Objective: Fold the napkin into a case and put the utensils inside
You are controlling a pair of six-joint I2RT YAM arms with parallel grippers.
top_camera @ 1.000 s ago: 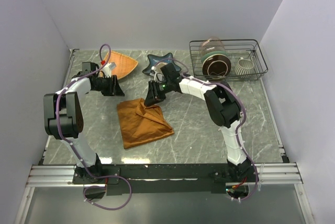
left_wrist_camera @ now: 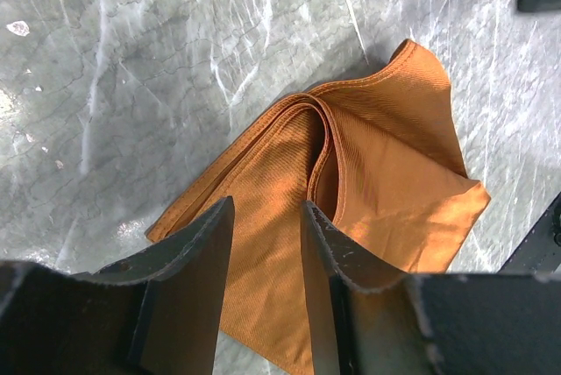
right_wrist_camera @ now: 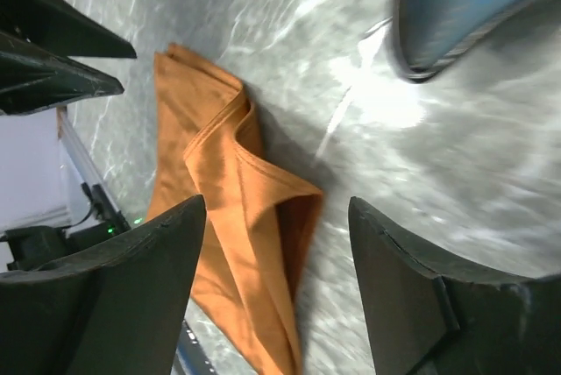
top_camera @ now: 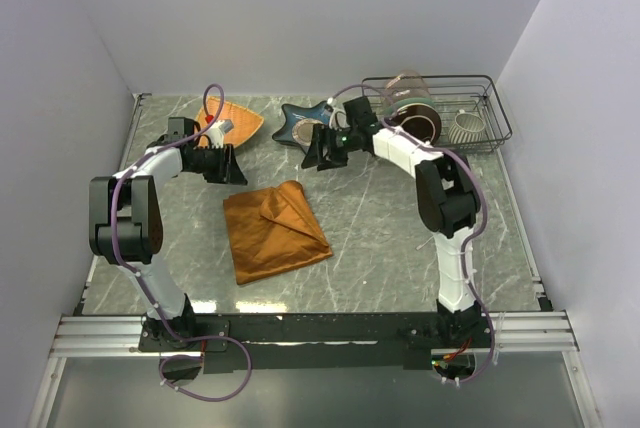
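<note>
An orange napkin (top_camera: 262, 243) lies on the marble table, its right part folded over toward the middle with a loose, raised corner at the back (right_wrist_camera: 280, 191). My left gripper (top_camera: 230, 174) hovers just beyond its back-left corner; in the left wrist view its fingers (left_wrist_camera: 188, 279) stand apart over the napkin with nothing between them. My right gripper (top_camera: 320, 158) is open above the table behind the napkin's raised corner, its fingers apart in the right wrist view. I cannot make out any utensils.
An orange leaf-shaped plate (top_camera: 236, 117) and a dark blue star-shaped dish (top_camera: 294, 117) stand at the back. A wire rack (top_camera: 489, 123) with dishes and a striped cup (top_camera: 467, 128) is at the back right. The front right of the table is clear.
My right gripper has risen off the napkin's back corner and moved back and to the right, leaving that corner free. My left gripper has shifted slightly to the right.
</note>
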